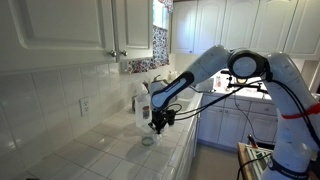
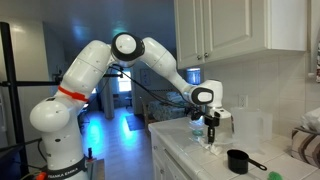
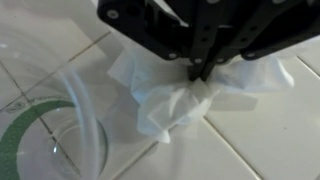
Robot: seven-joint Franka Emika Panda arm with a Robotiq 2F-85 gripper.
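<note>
A crumpled white cloth or tissue (image 3: 165, 103) lies bunched on the white tiled counter in the wrist view. My gripper points down over it, shut, and the folds gather at its fingertips, so the thin material appears pinched between them. From the second exterior side, the gripper (image 2: 213, 142) is low over the counter with the white cloth (image 2: 213, 149) beneath. In the first exterior view the gripper (image 1: 158, 129) is small, and its fingertips are hard to make out.
A clear round container (image 3: 92, 135) with green showing inside stands left of the cloth; a small clear vessel (image 1: 147, 141) also shows from outside. A black pot (image 2: 240, 160) and a green item (image 2: 274, 175) sit nearby. Upper cabinets (image 2: 245, 25) overhang the counter.
</note>
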